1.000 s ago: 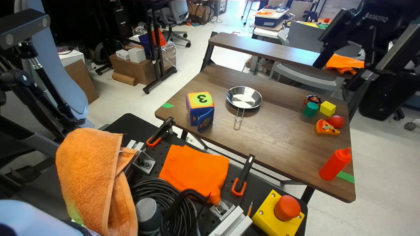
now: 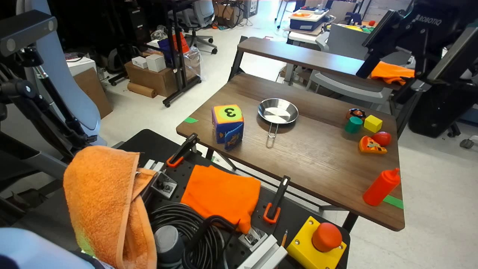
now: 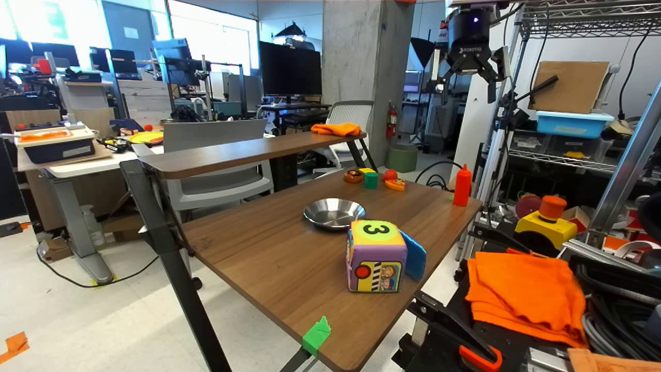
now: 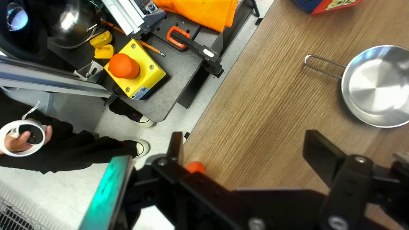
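High above the table's right end, my gripper [image 3: 466,93] stands open with nothing between its fingers. In the wrist view its dark fingers [image 4: 324,155] are spread wide over bare wood. A steel pan [image 2: 278,111] rests near the table's middle, its wire handle toward the front edge. Left of it sits a soft cube [image 2: 227,125] with a 3 on top. The red squeeze bottle [image 2: 381,187] stands at the right front corner; my gripper mostly hides it in the wrist view. Toward the back right lie a green cylinder [image 2: 353,125], a yellow block [image 2: 372,123], a red ball [image 2: 382,138] and a toy pizza slice [image 2: 372,145].
A raised shelf [image 2: 304,55] runs along the table's back, with an orange cloth [image 2: 391,73] at its right end. In front, a black cart carries another orange cloth [image 2: 222,192], clamps and a yellow stop-button box [image 2: 316,246]. The table's front middle is clear.
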